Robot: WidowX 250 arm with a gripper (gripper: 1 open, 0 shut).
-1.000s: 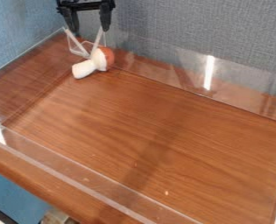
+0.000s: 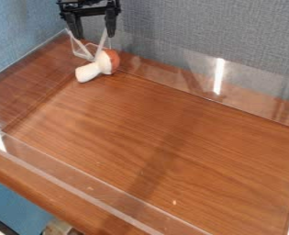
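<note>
My gripper (image 2: pixel 92 26) hangs at the top left of the camera view, above the back-left corner of the wooden surface, open, with dark fingers pointing down. Below it a white object with an orange end (image 2: pixel 99 64) lies on its side near the back wall. Pale strap-like pieces rise from around it toward the gripper; I cannot tell what they belong to.
The wooden surface (image 2: pixel 172 138) is bare across the middle and right. Clear low walls (image 2: pixel 250 108) border it, with grey textured panels behind. A dark item (image 2: pixel 0 227) shows at the bottom-left corner, outside the surface.
</note>
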